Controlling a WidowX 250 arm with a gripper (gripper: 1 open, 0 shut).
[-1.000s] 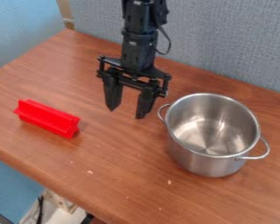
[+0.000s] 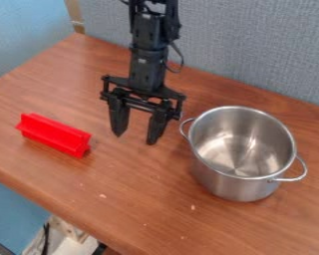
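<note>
My black gripper [image 2: 139, 118] hangs low over the middle of the wooden table, its two fingers wide apart with nothing seen between them. A red elongated object [image 2: 55, 134] lies on the table to its lower left, apart from it. A steel pot [image 2: 242, 159] with two handles stands to the right, close to the gripper and empty as far as shows.
The wooden table [image 2: 143, 204] is clear at the front and back left. A grey fabric-like wall [image 2: 262, 50] runs along the back. The table's left edge borders a blue surface, with cables at the lower left.
My gripper has moved a little to the left and slightly down, away from the pot. The red object and the pot have not moved.
</note>
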